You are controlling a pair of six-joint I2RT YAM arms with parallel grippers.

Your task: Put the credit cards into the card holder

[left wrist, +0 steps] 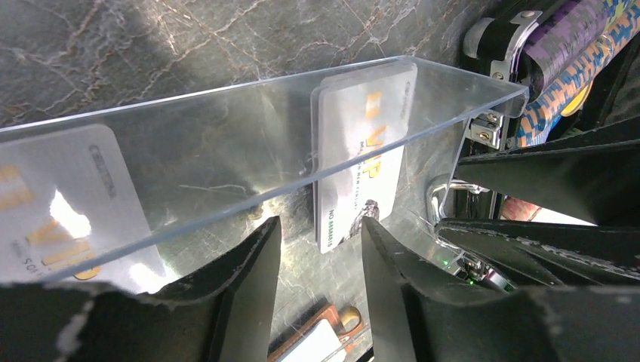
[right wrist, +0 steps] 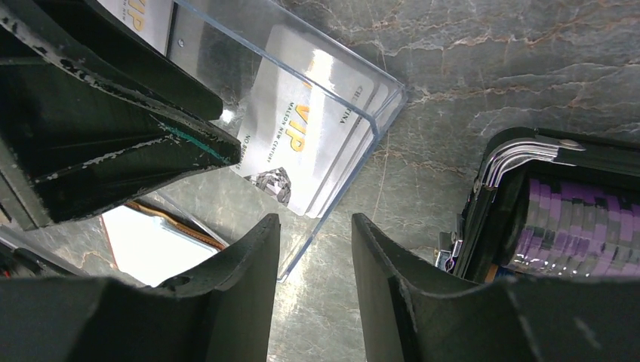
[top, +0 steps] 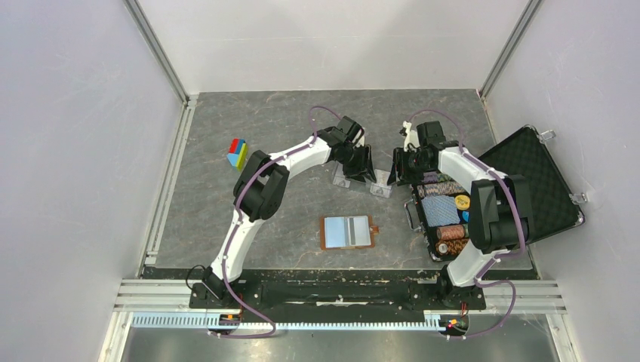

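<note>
Several white VIP cards point(left wrist: 366, 143) lie stacked at the right end of a clear tray point(left wrist: 241, 181), under its wall. Another white card point(left wrist: 72, 204) shows at the left in the left wrist view. My left gripper is open at the tray's near side, nothing between its fingers. Just right of the tray's end, my right gripper is open and empty; the stack point(right wrist: 302, 121) leans beyond its left finger. The brown card holder point(top: 347, 232) lies open on the table, with clear pockets.
Close to the right arm stands an open black case point(top: 434, 253) packed with poker chips, its lid point(top: 532, 181) tilted back. A coloured block point(top: 238, 153) sits far left. Bare table separates the tray from the holder.
</note>
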